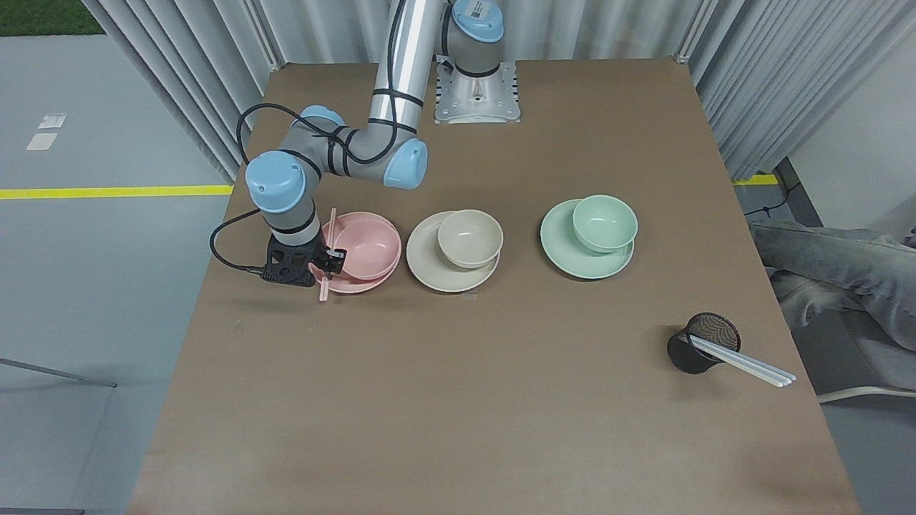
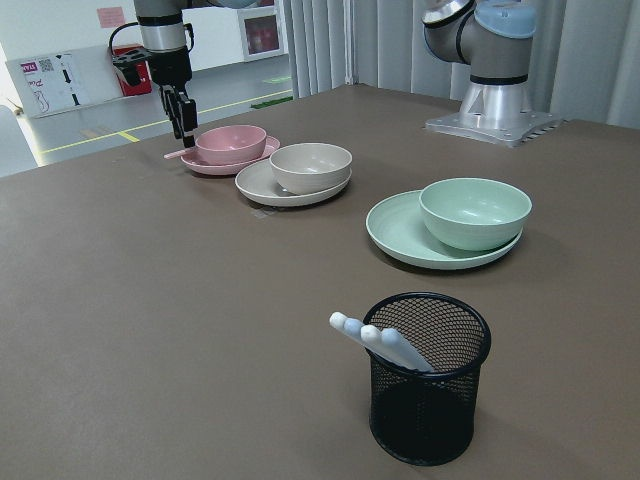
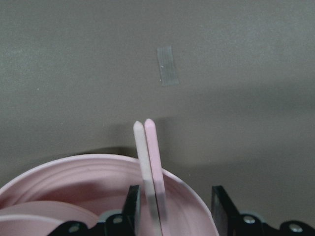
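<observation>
My gripper is open in the wrist view, its black fingers on either side of two pink chopsticks (image 3: pixel 155 169) that rest across the rim of a pink plate (image 3: pixel 87 178), beside a pink bowl (image 1: pixel 370 243). In the left view the gripper (image 2: pixel 186 138) is low at the chopsticks' level, at the left end of the row of dishes.
A white bowl (image 1: pixel 469 236) on a white plate (image 1: pixel 436 272) and a mint bowl (image 1: pixel 605 220) on a mint plate (image 1: pixel 562 249) stand to the right. A black mesh cup (image 1: pixel 691 356) with white sticks is front right. The table's front is otherwise clear.
</observation>
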